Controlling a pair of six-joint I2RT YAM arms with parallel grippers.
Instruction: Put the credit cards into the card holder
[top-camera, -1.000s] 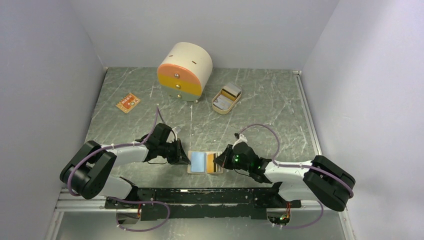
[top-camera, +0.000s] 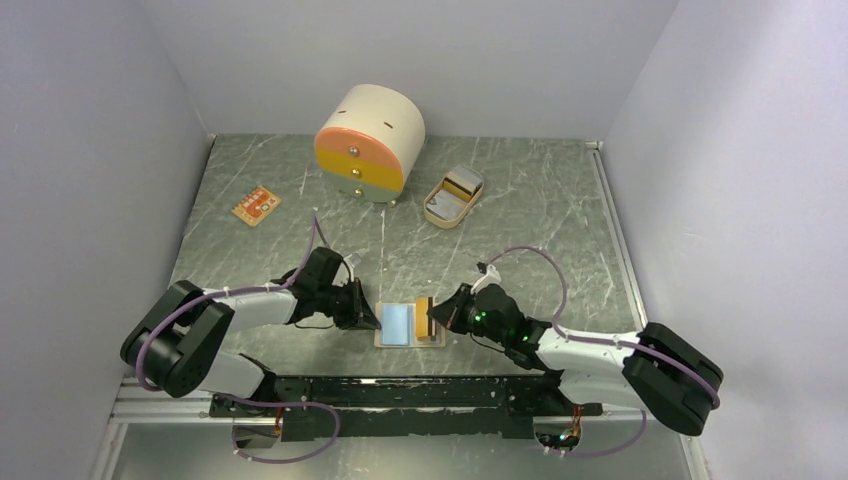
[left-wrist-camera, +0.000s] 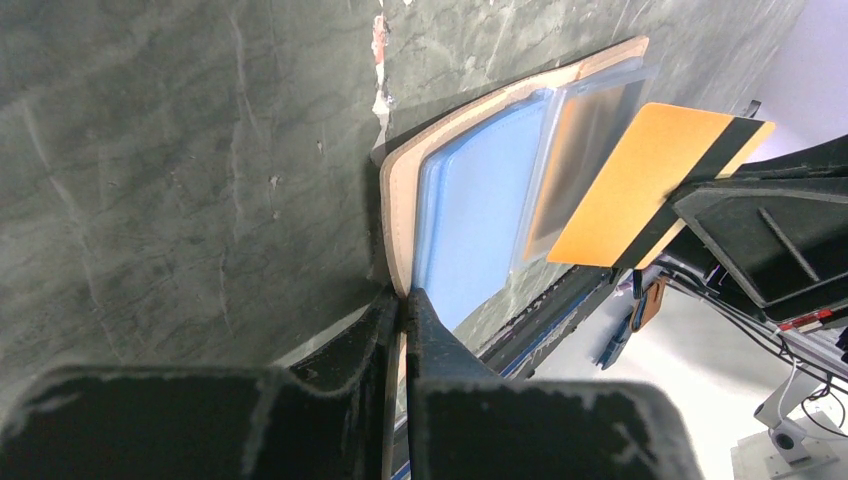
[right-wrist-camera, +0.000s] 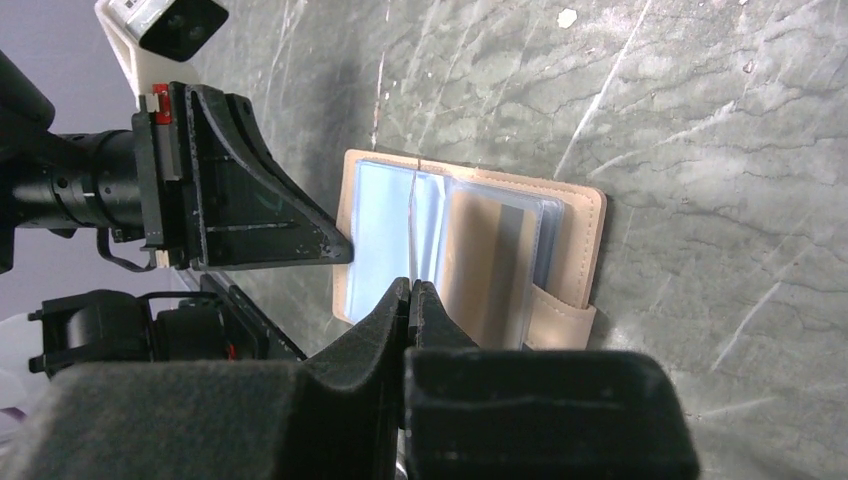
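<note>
The open card holder (top-camera: 411, 346) lies at the table's front, a blue pocket (left-wrist-camera: 480, 195) on its left and a clear sleeve (right-wrist-camera: 490, 255) on its right. My left gripper is shut on the holder's left edge. An orange card with a black stripe stands steeply above the sleeve, gripped by my right gripper; in the right wrist view its thin edge points at the holder. Behind the clear plastic shows a tan area with a dark band; card or reflection, I cannot tell.
A small box with cards (top-camera: 453, 197) stands farther back, right of a rounded chest with coloured drawers (top-camera: 372, 142). An orange patterned flat item (top-camera: 256, 206) lies at the back left. The table between the box and the holder is clear.
My right gripper has shifted slightly right and back with the orange card, which now looks narrower and reaches farther past the holder's back edge. The left arm and the holder have stayed put.
</note>
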